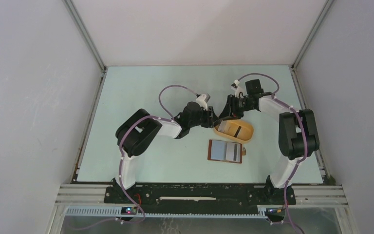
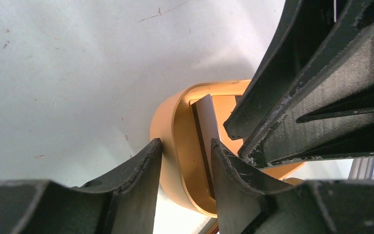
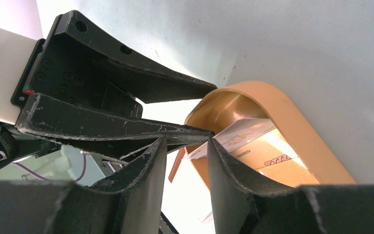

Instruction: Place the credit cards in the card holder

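An orange oval tray [image 1: 244,138] holds the cards. My left gripper is shut on the tray's near end wall, one finger outside and one inside. A pale card [image 2: 206,117] stands tilted on edge inside the tray, close to that end. My right gripper reaches down over the tray, fingers partly open; the white card [image 3: 247,130] runs past its fingertips without being clamped. Another orange-toned surface with small print [image 3: 282,163] lies beneath that card. The open card holder [image 1: 217,149] lies flat in front of the tray.
Both grippers nearly touch above the tray, leaving little space between them. A small tan tab [image 1: 244,151] sticks out at the holder's right side. The white table [image 1: 141,87] is clear to the left and behind.
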